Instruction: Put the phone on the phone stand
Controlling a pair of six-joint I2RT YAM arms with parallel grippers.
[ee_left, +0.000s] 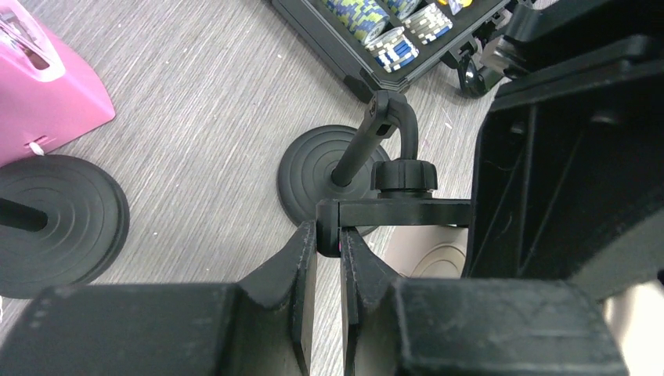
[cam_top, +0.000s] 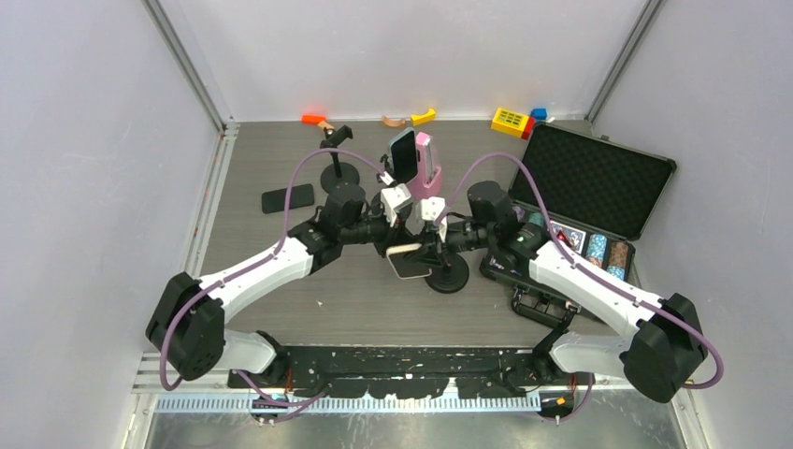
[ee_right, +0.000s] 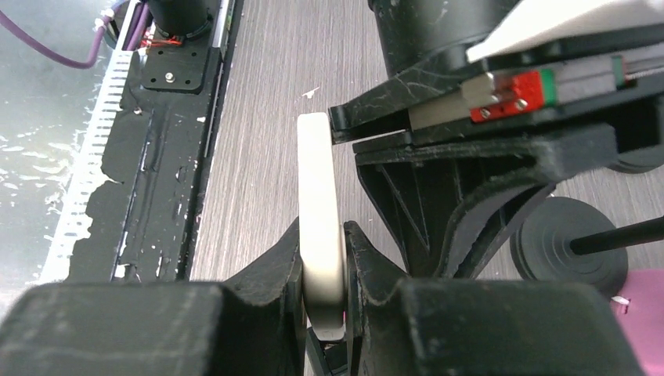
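Observation:
A phone stand (cam_top: 447,276) stands at the middle, its round base (ee_left: 301,172) beneath its hinged post. My left gripper is shut on the black bar of its holder. My right gripper is shut on a pale, narrow edge (ee_right: 317,180), apparently of a phone in a pale case. The two grippers crowd together over the stand, hiding much of it in the top view. A dark phone (cam_top: 288,198) lies flat at the left. Another stand (cam_top: 339,176) is behind it, and one holding an upright phone (cam_top: 403,154) is at the back.
An open black case (cam_top: 589,187) with chips and cards fills the right side. A pink object (cam_top: 425,164) and small coloured toys (cam_top: 510,122) are at the back. The front left of the table is clear.

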